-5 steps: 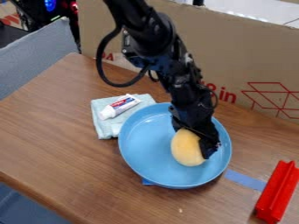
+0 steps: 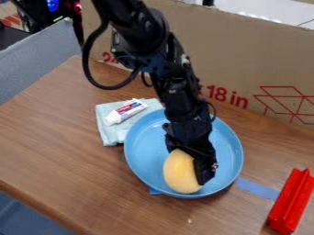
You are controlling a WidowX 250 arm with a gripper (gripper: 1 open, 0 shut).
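A blue plate (image 2: 145,158) sits on the wooden table, and on its lower middle is a pale yellow sponge-like oval (image 2: 179,174). My black gripper (image 2: 196,167) reaches down over the plate at the right side of the yellow piece, close against it and partly hiding it. The gripper is open by its posture, though its fingertips are partly hidden and I cannot tell exactly how they touch the piece.
A toothpaste tube (image 2: 125,110) lies on a folded light cloth (image 2: 108,129) left of the plate. A red tray (image 2: 289,202) is at the right edge. A cardboard wall stands behind; the table's left part is otherwise clear.
My gripper has moved slightly left and down toward the front of the plate, and the yellow piece has shifted a little the same way.
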